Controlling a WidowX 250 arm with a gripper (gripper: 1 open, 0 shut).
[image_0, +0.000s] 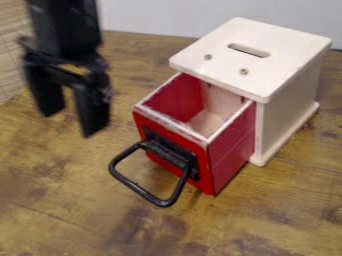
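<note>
A white wooden cabinet (274, 62) with a slotted top stands at the right. Its red drawer (227, 155) is pulled out toward the front left, empty inside, with a black loop handle (163, 197) on its face. At the upper left, the dark, blurred gripper (70, 100) hangs to the left of the drawer, apart from it; whether its fingers are open or shut cannot be made out.
The wooden table (80, 215) is bare at the front left and front right. A white wall runs along the back, and a pale woven object sits at the far left edge.
</note>
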